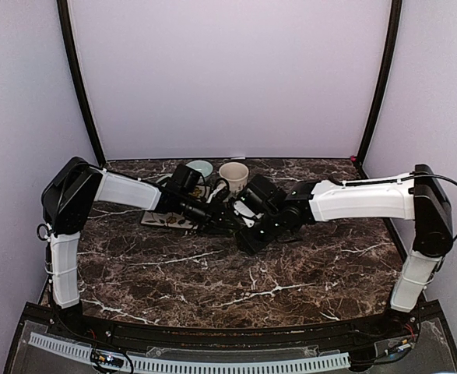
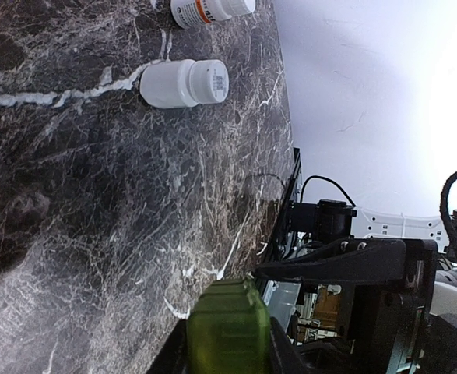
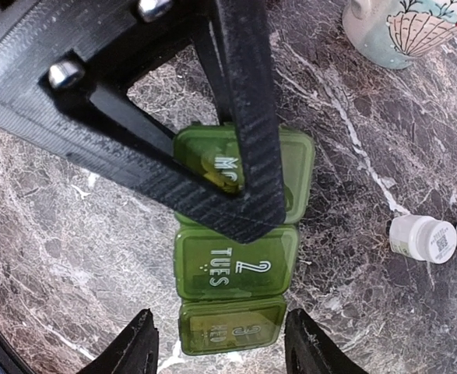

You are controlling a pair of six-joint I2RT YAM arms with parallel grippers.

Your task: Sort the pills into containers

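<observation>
A green pill organizer with MON and TUES lids hangs above the marble table, my left gripper (image 1: 216, 218) shut on its upper end; in the left wrist view its green end (image 2: 228, 327) is at the bottom. My right gripper is part open around the lowest compartment, fingertips close to either side of it; whether they touch is unclear. White pill bottles lie or stand on the table, also seen at the right of the right wrist view as a small bottle (image 3: 421, 238).
A patterned cup (image 3: 395, 23) is near the organizer. A cream cup (image 1: 233, 174), a pale bowl (image 1: 200, 167) and a mat (image 1: 162, 220) sit at the back. The front of the table is clear.
</observation>
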